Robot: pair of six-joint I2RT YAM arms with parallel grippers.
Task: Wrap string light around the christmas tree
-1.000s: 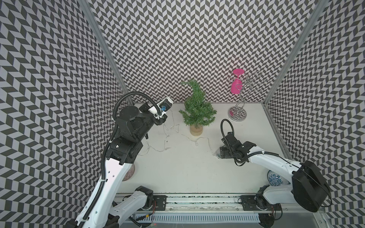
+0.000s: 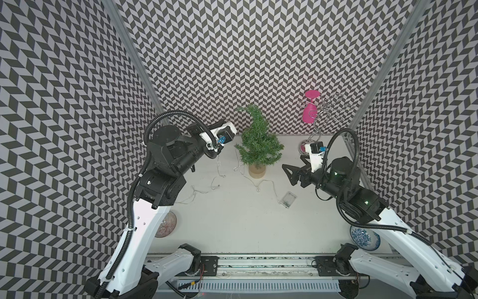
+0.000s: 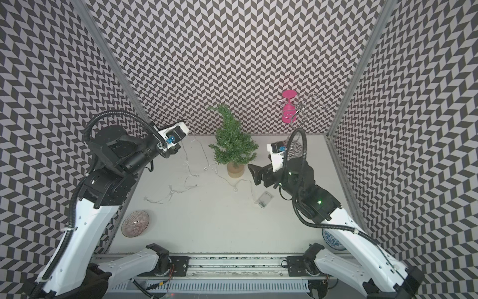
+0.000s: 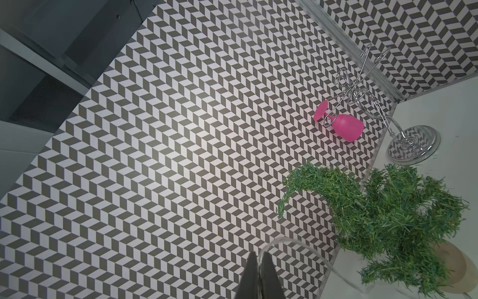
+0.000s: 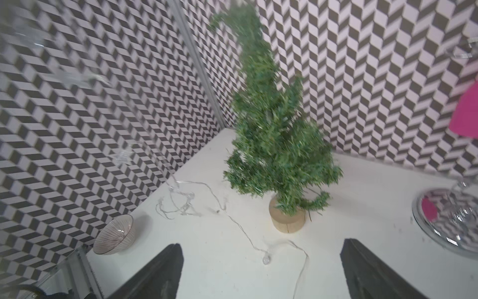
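Note:
The small green Christmas tree (image 2: 259,144) stands upright on its wooden base (image 2: 257,171) at the back middle of the table. Left of it, my raised left gripper is shut on the wire of the string light (image 4: 298,242), which loops out from between the fingertips and runs down towards the table. Part of the light string (image 5: 244,231) lies left of and in front of the base, ending at a clear battery box (image 2: 288,199). No wire is seen around the branches. Right of the tree, my right gripper stands open and empty.
A metal rack (image 4: 413,144) with a pink goblet (image 2: 309,112) stands at back right, close behind the right arm. A pinkish bowl (image 3: 135,223) sits front left; a blue-patterned bowl (image 2: 365,238) is front right. The front middle of the table (image 2: 239,224) is clear.
My right gripper has left the battery box and risen back towards the tree's right side. The left one has moved slightly up and right towards the tree, carrying the wire.

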